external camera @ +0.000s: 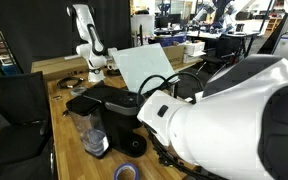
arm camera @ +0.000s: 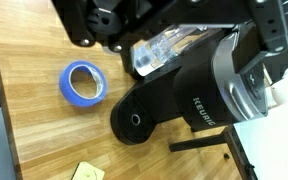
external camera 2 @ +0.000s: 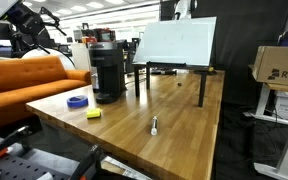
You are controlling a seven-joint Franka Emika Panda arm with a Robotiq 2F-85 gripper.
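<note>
My gripper [external camera 2: 50, 28] hangs high at the left in exterior view 2, its fingers spread with nothing seen between them. Across the top of the wrist view its dark parts stand far apart, above the black Keurig coffee maker [arm camera: 189, 95]. The same machine [external camera 2: 108, 72] stands upright on the wooden table, apart from the gripper. Beside its base lies a roll of blue tape [arm camera: 83, 84], with a yellow block [arm camera: 87, 172] nearer the table edge. In exterior view 1 my white arm [external camera: 234, 120] covers the right foreground and hides the yellow block.
A whiteboard [external camera 2: 177, 41] stands on the table [external camera 2: 174, 120] behind the coffee maker. Toward the table's front lies a small whitish tool [external camera 2: 154, 126]. An orange sofa [external camera 2: 29, 75] is beyond the left edge. Much of the right tabletop is bare.
</note>
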